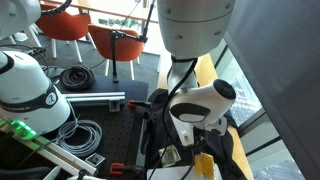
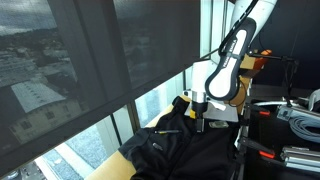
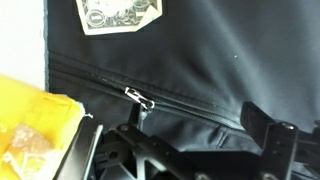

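Black fabric [image 3: 215, 50] with a zipper lies below my gripper in the wrist view. The fingers stand wide apart with nothing held between them. A silver zipper pull [image 3: 140, 97] shows near the left finger [image 3: 84, 150]. Above it lies a printed banknote [image 3: 118, 14], partly cut off by the frame's edge. At the left is a yellow packet [image 3: 38, 122] with a pale, blurry patch. Exterior view 1 shows the yellow packet [image 1: 205, 164] beside the arm's lower end, where the fingers are hard to make out.
The black fabric [image 2: 150, 152] spreads rumpled toward the window side. A white sheet [image 1: 178, 173] lies at the front edge. Coiled cable [image 1: 78, 137] and a second white arm [image 1: 28, 90] occupy the left. Grey blinds [image 1: 270, 60] close off the right side.
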